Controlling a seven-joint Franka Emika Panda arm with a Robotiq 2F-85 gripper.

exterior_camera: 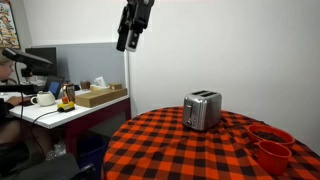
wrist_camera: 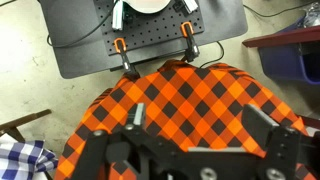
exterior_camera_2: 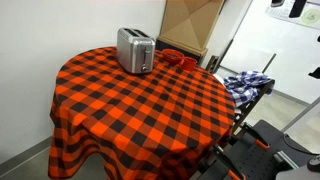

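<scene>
My gripper stands open in the wrist view, its dark fingers [wrist_camera: 136, 116] wide apart with only the checked cloth below and nothing between them. In exterior view 1 the gripper [exterior_camera: 128, 42] hangs high above the table, left of a silver toaster [exterior_camera: 202, 110]. The toaster stands upright on the red-and-black checked tablecloth [exterior_camera: 150, 153]; exterior view 2 shows the toaster [exterior_camera_2: 136, 50] near the table's back edge. Toward the right side sit a red pot [exterior_camera: 272, 157] and another red vessel [exterior_camera: 263, 131]. Neither toaster nor red vessels appear in the wrist view.
Much of the checked table is bare. A white desk [exterior_camera: 80, 112] with boxes [exterior_camera: 97, 97] and a mug [exterior_camera: 43, 99] stands at the left, where a person [exterior_camera: 8, 75] is partly visible. The wrist view shows a perforated metal plate [wrist_camera: 180, 40] beside the table.
</scene>
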